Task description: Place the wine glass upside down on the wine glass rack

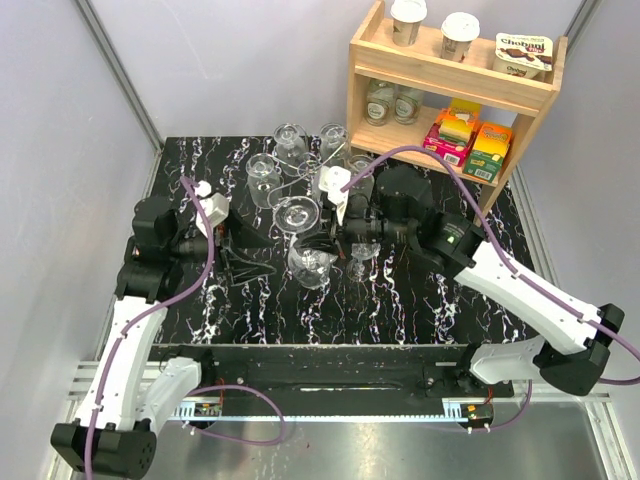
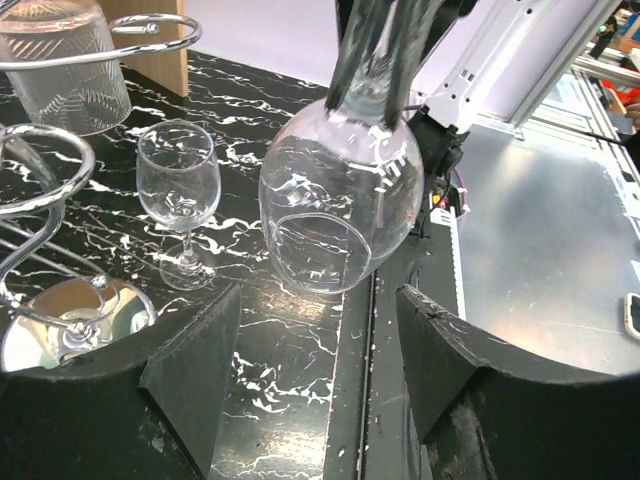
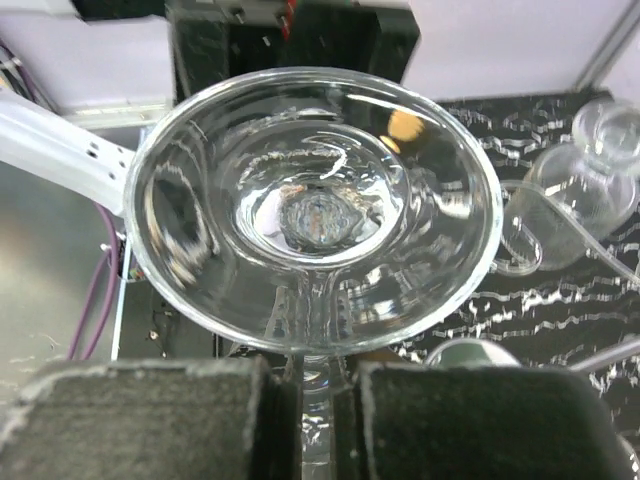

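A clear wine glass hangs upside down from my right gripper, its foot on top and its bowl below. The right fingers are shut on the stem. To the left, my left gripper stands open; its fingers are spread apart with nothing between them, and the bowl shows beyond them in the left wrist view. Behind the held glass is the wire rack, with metal loops and a shiny round base. The top view shows the rack partly covered by glassware and the right arm.
A second wine glass stands upright on the black marbled table. Several tumblers, one a clear glass, are around the rack. A wooden shelf with cups and boxes occupies the back right. The table's front left is clear.
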